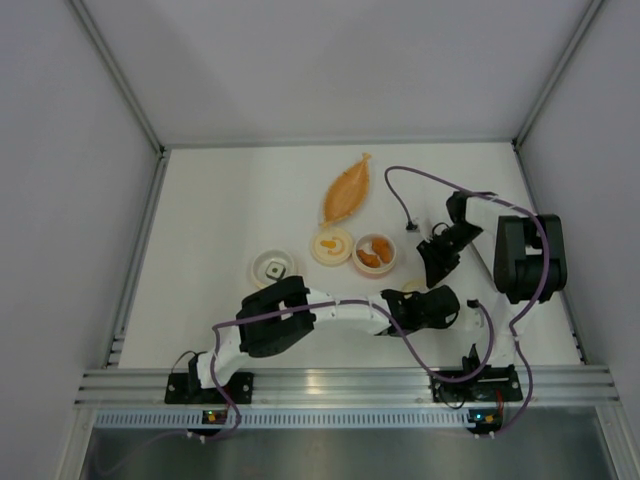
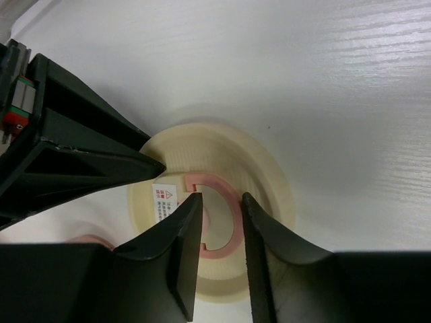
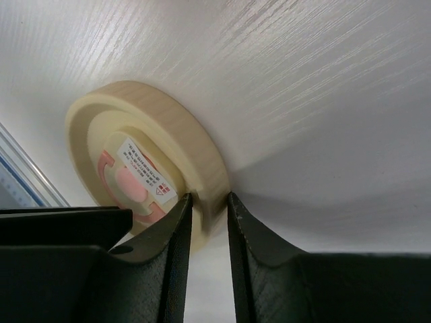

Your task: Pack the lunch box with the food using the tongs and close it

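A round beige lid [image 2: 273, 175] with a pink curved handle [image 2: 222, 253] and a white label lies below my left gripper. The left fingers are apart at the handle, one tip overlapping its arc. Opposite, my right gripper has its fingertips on either side of the lid's rim [image 3: 182, 131]; how firmly they press cannot be seen. From above, the two grippers almost meet and hide most of the lid [image 1: 412, 286]. A pink-rimmed bowl [image 1: 359, 262] holding orange-brown food stands just left of the right gripper.
Left of the bowl is a pale round dish [image 1: 320, 256] with yellow pieces. A white round container [image 1: 260, 272] stands further left, close to the left arm. An orange leaf-shaped item [image 1: 347, 190] lies at the back. The table's left area is otherwise clear.
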